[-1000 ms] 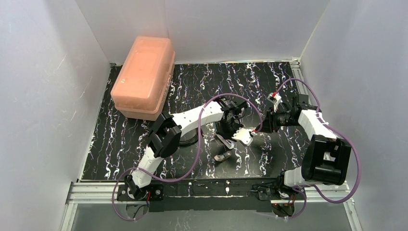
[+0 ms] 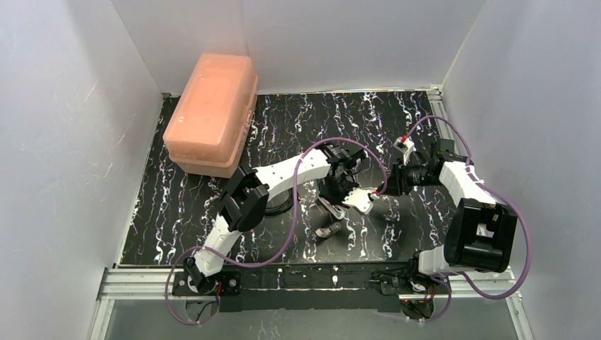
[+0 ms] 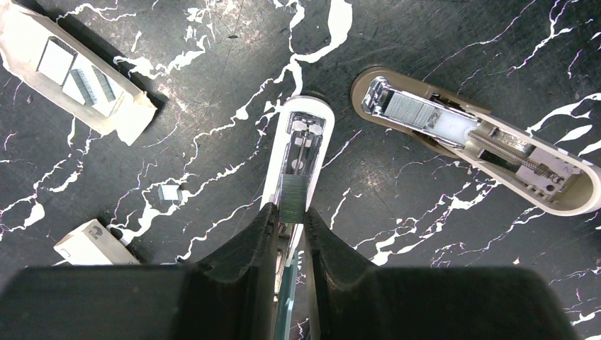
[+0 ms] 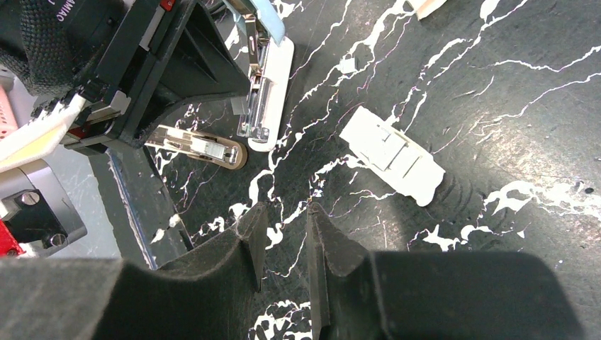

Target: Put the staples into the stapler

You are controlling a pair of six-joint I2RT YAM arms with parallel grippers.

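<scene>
In the left wrist view, my left gripper is shut on a dark grey staple strip (image 3: 293,197). The strip lies over the opened channel of a white stapler (image 3: 319,117), roughly lined up with its length; whether it touches the channel I cannot tell. That stapler's raised blue lid (image 4: 268,18) shows in the right wrist view. A brown and beige stapler (image 3: 582,185), also opened, has a staple strip (image 3: 409,110) in its channel. My right gripper is part open, empty, above bare table to one side.
An open staple box (image 3: 106,78) with strips inside lies beside the white stapler. A small white box (image 3: 96,244) and a short loose staple piece (image 3: 170,192) are close by. The orange case (image 2: 212,106) occupies the back left; the back right is clear.
</scene>
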